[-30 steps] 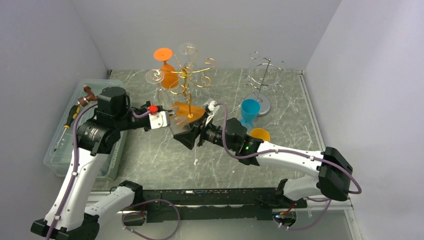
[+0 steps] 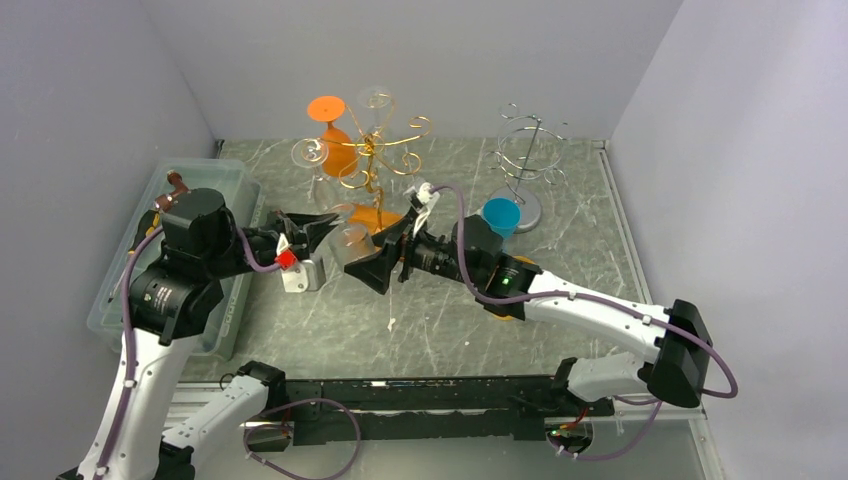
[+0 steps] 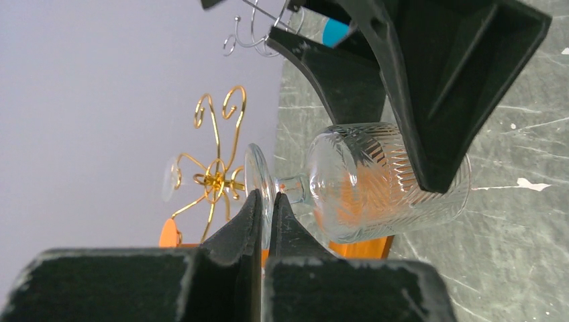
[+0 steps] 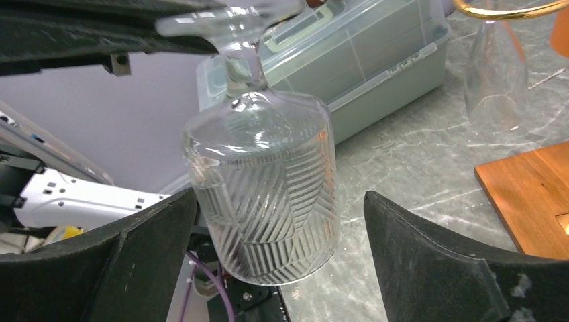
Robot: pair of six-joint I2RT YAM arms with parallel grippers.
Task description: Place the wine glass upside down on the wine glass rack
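Note:
A clear ribbed wine glass (image 4: 268,194) hangs with its foot uppermost and its bowl's opening downward. By the edge of its foot, my left gripper is shut on it. My right gripper stands open, its fingers (image 4: 429,261) on either side of the bowl; contact with the glass cannot be made out. From above, the glass (image 2: 351,244) shows between both grippers, in front of the gold wine glass rack (image 2: 370,145). That rack holds an orange glass (image 2: 340,157) and clear glasses upside down, and some of its curled loops are empty.
A silver wire rack (image 2: 517,165) stands at the right, a blue cup (image 2: 501,215) in front of it. A clear bin (image 2: 235,290) fills the left side. Beneath the gold rack lies an orange-brown wooden base (image 4: 530,194). The front middle of the table is free.
The left wrist has turned and come a little toward the front.

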